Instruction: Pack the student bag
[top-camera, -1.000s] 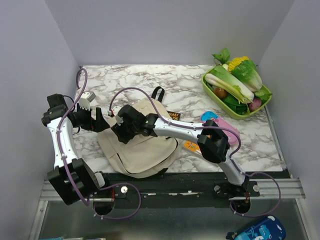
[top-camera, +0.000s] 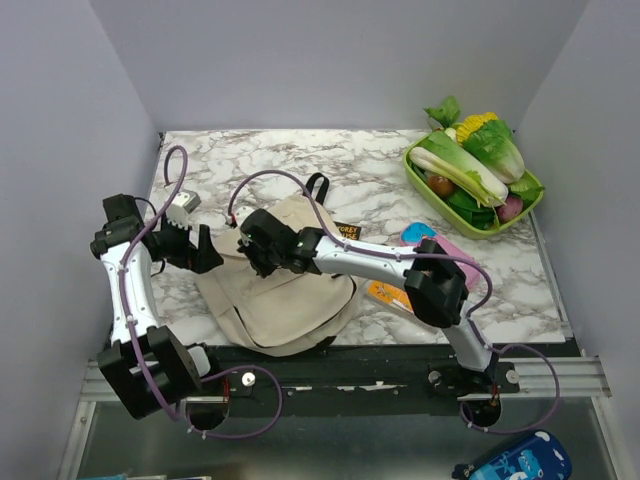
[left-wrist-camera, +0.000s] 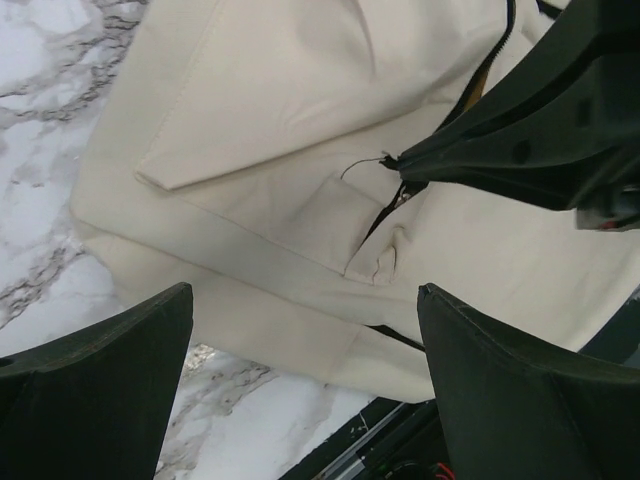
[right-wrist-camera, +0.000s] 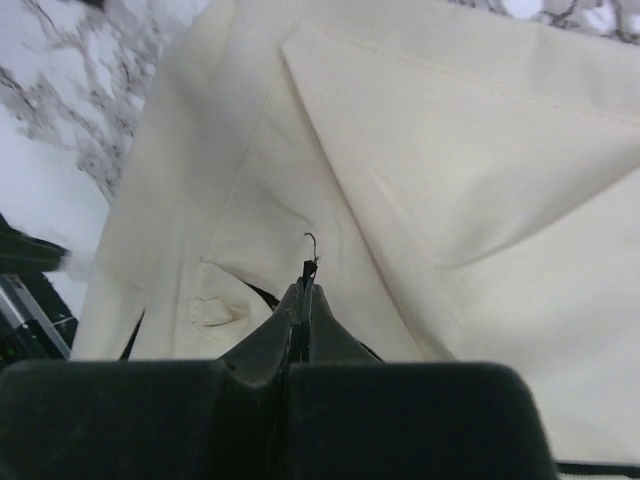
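The beige student bag lies flat on the marble table, its top crumpled. Over its upper part, my right gripper is shut on the black zipper pull, whose tip and thin thread poke out beyond the fingertips. The left wrist view shows the same right gripper coming in from the right, just above the fabric. My left gripper stands open over the bag's left edge, its fingers wide apart with nothing gripped. Below the right fingertips, part of the zipper line is hidden.
Under and beside the right arm lie a pink and blue case and an orange book. A green basket of vegetables sits at the back right. A blue pouch rests off the table's front. Marble behind the bag is clear.
My right gripper has closed on the zipper pull. It has shifted slightly right and toward the front. The left arm has moved only slightly.
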